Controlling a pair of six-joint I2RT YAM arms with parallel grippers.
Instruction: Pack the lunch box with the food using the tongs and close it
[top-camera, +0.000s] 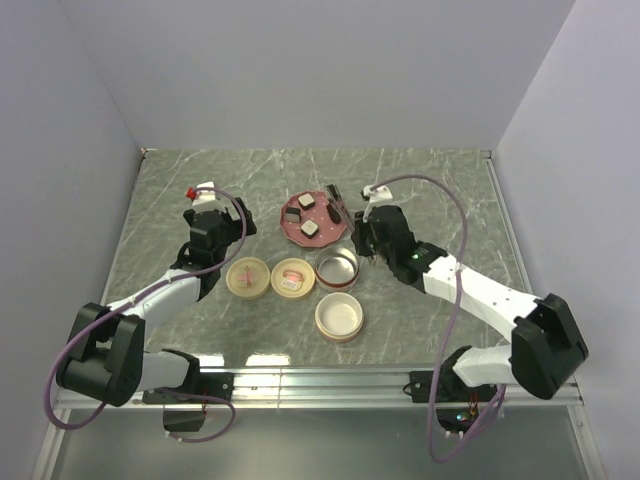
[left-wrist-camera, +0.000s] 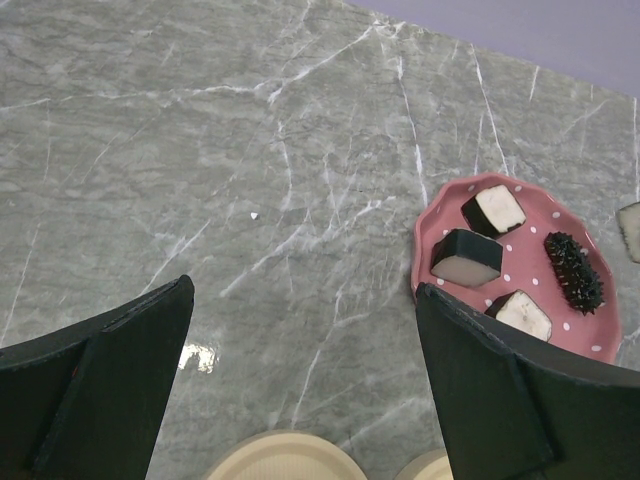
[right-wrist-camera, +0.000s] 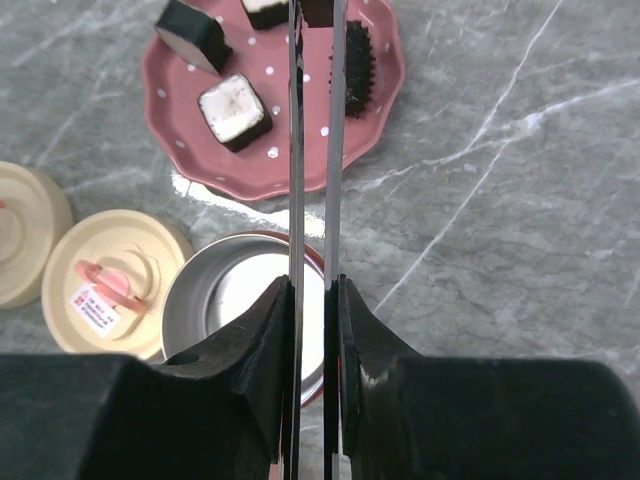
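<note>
A pink scalloped plate (top-camera: 295, 235) holds dark-sided, pale-topped food cubes (right-wrist-camera: 231, 107) and a spiky dark sea cucumber (right-wrist-camera: 359, 70). My right gripper holds long metal tongs over the plate's right side, their tips close together around a small dark piece at the top edge of the right wrist view, only partly seen. My left gripper stands open and empty left of the plate. A steel container (top-camera: 337, 266) sits below the plate, with a white container (top-camera: 339, 316) in front and two cream lids (top-camera: 247, 279) to the left.
The marble counter (top-camera: 440, 190) is clear at the back right and at the back left. Grey walls border it at the back and sides. The cream lid (right-wrist-camera: 146, 250) with a pink latch lies beside the steel container.
</note>
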